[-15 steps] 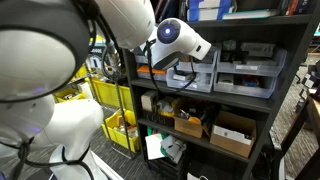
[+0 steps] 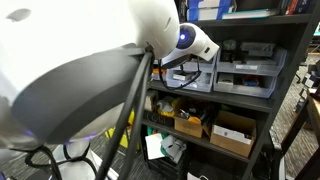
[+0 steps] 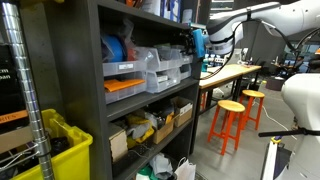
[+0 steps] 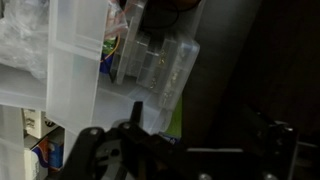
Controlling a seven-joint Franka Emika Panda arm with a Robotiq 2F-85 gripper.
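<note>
My gripper spans the lower part of the dark wrist view, its fingers apart and no object seen between them. Just above and left of it is an open clear plastic drawer (image 4: 75, 75) with a bag of clear wrapping (image 4: 25, 30) and a smaller transparent case (image 4: 165, 75) close by. In exterior view 1 the white arm (image 2: 85, 75) reaches across to the shelf's clear drawers (image 2: 248, 83); the fingers are hard to make out there. From the side, the arm (image 3: 245, 40) meets the far end of the drawer row (image 3: 160, 72).
The black shelf (image 2: 285, 85) frames the drawers closely. Cardboard boxes (image 2: 233, 132) stand on the level below, and a white bag (image 3: 185, 170) is on the floor. Yellow bins (image 3: 62, 150) stand to one side. Orange stools (image 3: 228, 120) are beyond the arm.
In exterior view 1, the arm's body has swung right and now covers much more of the left side. Its head has shifted right along the drawers. The drawers look unmoved.
</note>
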